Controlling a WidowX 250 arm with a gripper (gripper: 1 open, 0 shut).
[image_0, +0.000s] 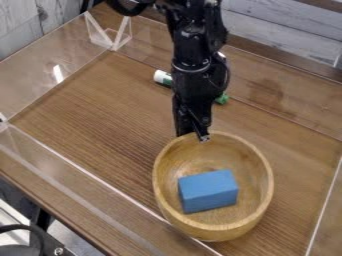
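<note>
The black gripper (194, 128) hangs down in the middle of the view at the far rim of a tan round bowl (181, 222), its tip low by that rim; whether its fingers hold anything is hard to see. A blue rectangular block (207, 190) lies inside the bowl.
Behind the arm on the wooden table (80, 125) lies a white and green marker, its middle hidden by the arm. Clear plastic edges line the left side and a white wall stands at the back. The table's left part is clear.
</note>
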